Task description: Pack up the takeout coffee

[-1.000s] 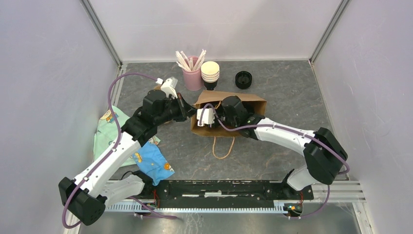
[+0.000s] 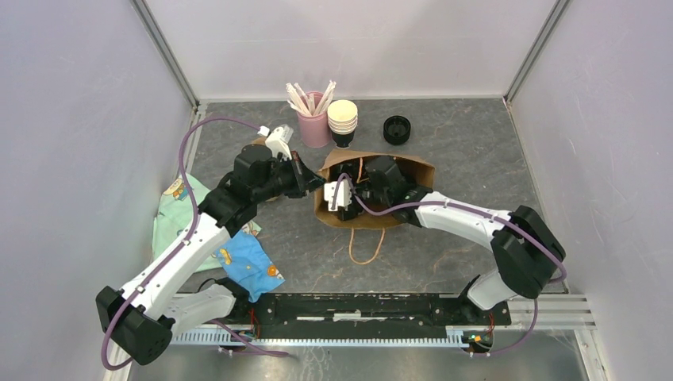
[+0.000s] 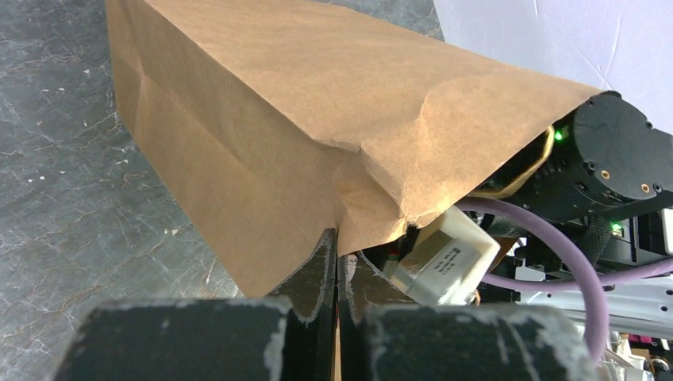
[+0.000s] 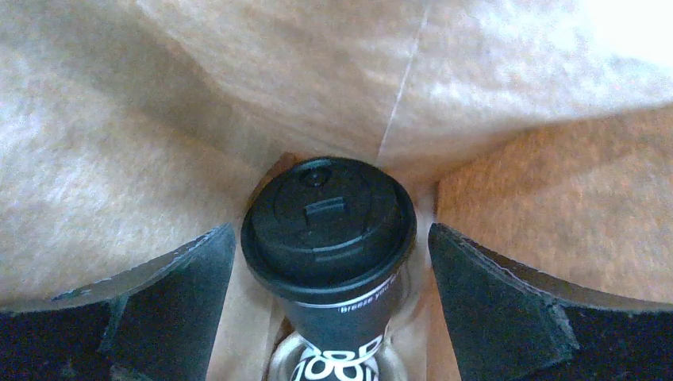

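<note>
A brown paper bag (image 2: 421, 171) stands open mid-table, with my right gripper reaching down inside it. In the right wrist view, a black-lidded coffee cup (image 4: 328, 234) sits in the bag between the open fingers of my right gripper, with white print on its side. My left gripper (image 2: 316, 182) is shut at the bag's left side; in the left wrist view its tips touch or nearly touch the bag's paper (image 3: 238, 143), and whether any paper is between them is unclear.
At the back stand a pink container (image 2: 313, 131) of straws, stacked cups (image 2: 343, 117) and a loose black lid (image 2: 397, 130). Green (image 2: 171, 222) and blue cloths (image 2: 248, 266) lie front left. The table's right side is clear.
The right arm has shifted slightly from where it was about a second ago, and the bag with its handle has shifted slightly. The left arm is nearly still.
</note>
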